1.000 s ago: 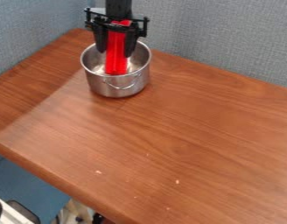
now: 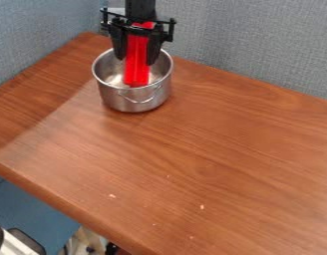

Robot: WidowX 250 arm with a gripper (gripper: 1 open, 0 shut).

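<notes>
A black gripper [image 2: 137, 40] reaches down from the top of the view, shut on a red upright block [image 2: 137, 62]. The block stands inside a shiny steel pot [image 2: 133, 99] near the back left of the wooden table; its lower end is within the pot's rim.
The table [image 2: 219, 169] is clear to the right and in front of the pot. Grey-blue padded walls [image 2: 259, 50] stand behind and to the left. Some clutter lies off the table at the lower left.
The gripper and red block have shifted very slightly; the pot stays in place.
</notes>
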